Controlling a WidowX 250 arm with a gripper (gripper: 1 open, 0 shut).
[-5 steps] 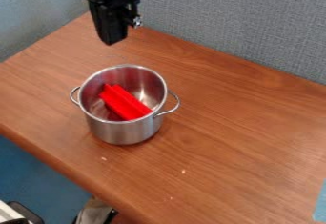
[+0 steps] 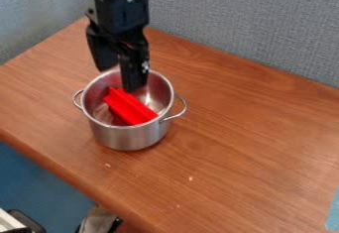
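A steel pot (image 2: 127,135) with two side handles stands on the wooden table. A red elongated object (image 2: 131,107) lies inside it at a slant. My black gripper (image 2: 119,73) hangs over the pot's back part, its fingers apart and reaching down to about rim height, just behind and above the red object. It is open; whether it touches the red object is unclear.
The wooden table (image 2: 245,148) is clear to the right of and behind the pot. A grey wall rises at the back. The table's front left edge runs near the pot, with blue floor below.
My gripper has come down a long way, from high behind the pot to just over it. The pot and red object appear unmoved.
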